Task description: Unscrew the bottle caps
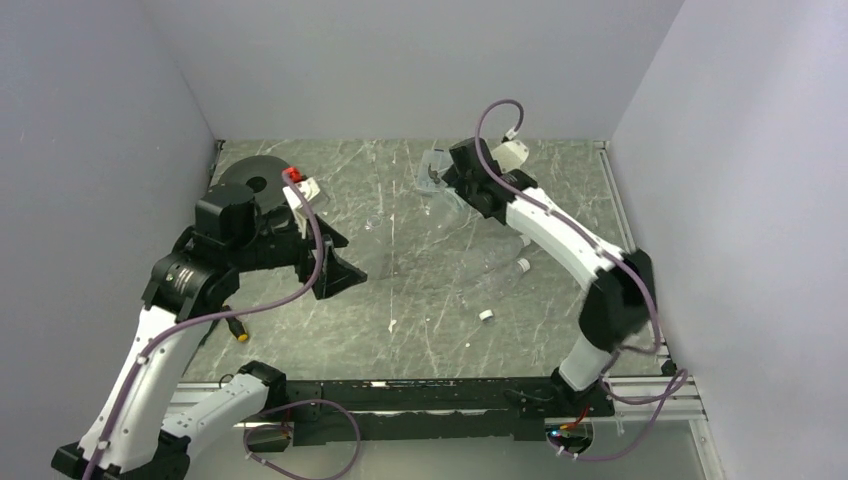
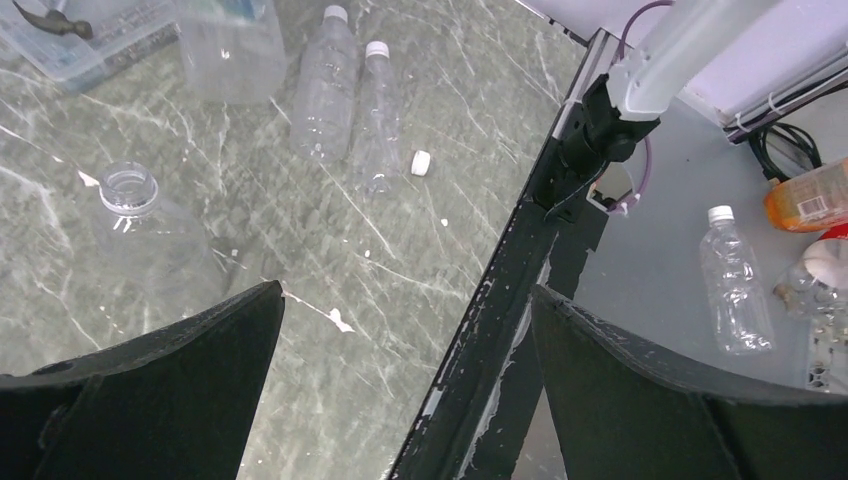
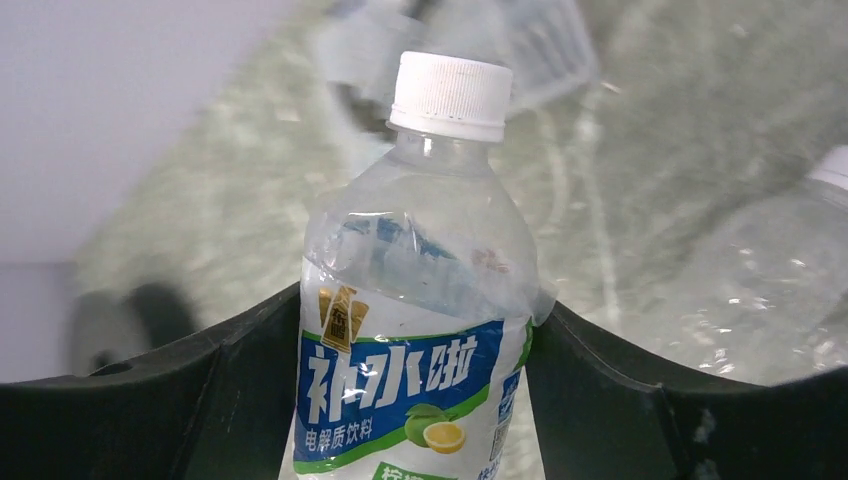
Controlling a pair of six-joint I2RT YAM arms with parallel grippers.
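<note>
My right gripper (image 1: 468,200) is shut around a clear bottle (image 3: 420,250) with a blue and white label. Its white cap (image 3: 452,95) is on, and one dark finger (image 3: 590,380) presses each side. In the left wrist view the base of this bottle (image 2: 235,65) hangs above the table. My left gripper (image 1: 345,262) stands open and empty. Near it is a clear bottle (image 2: 150,235) without a cap. Two capped clear bottles, one behind (image 2: 325,95) and one in front (image 2: 378,125), lie side by side. A loose white cap (image 2: 420,163) rests beside them.
A clear tray (image 1: 423,172) with a dark tool stands at the back. At the left are a black disc (image 1: 238,180) and a screwdriver (image 1: 237,327). Open table lies at the front. More bottles (image 2: 735,285) are beyond the table edge.
</note>
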